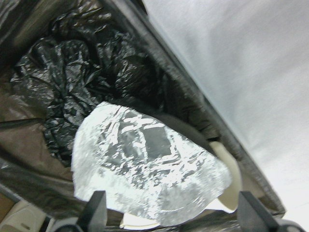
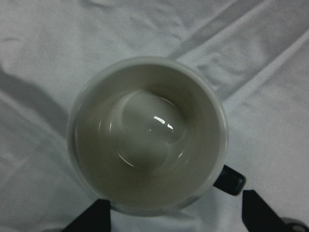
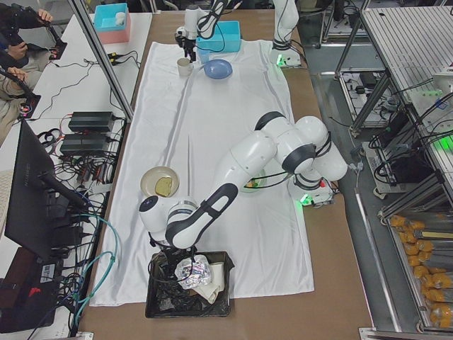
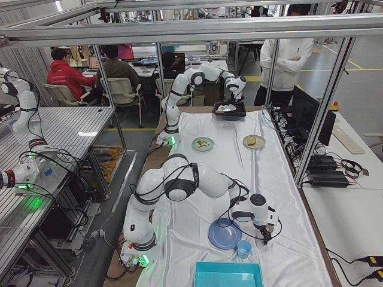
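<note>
My left gripper hangs over a black bin (image 3: 161,304) lined with plastic, its tips apart above crumpled foil (image 1: 145,164); paper and a beige item lie partly under the foil. My right gripper is open just over an off-white cup (image 2: 140,130), which stands on the white cloth near a blue plate (image 4: 224,236) and a light-blue cup (image 4: 244,251). Whether either gripper touches anything is hard to tell.
A tan plate (image 3: 148,184) with yellow food and a green plate (image 4: 202,143) sit at the left arm's end of the table. A cyan tray (image 4: 227,272) is by the right arm. The cloth's middle is clear.
</note>
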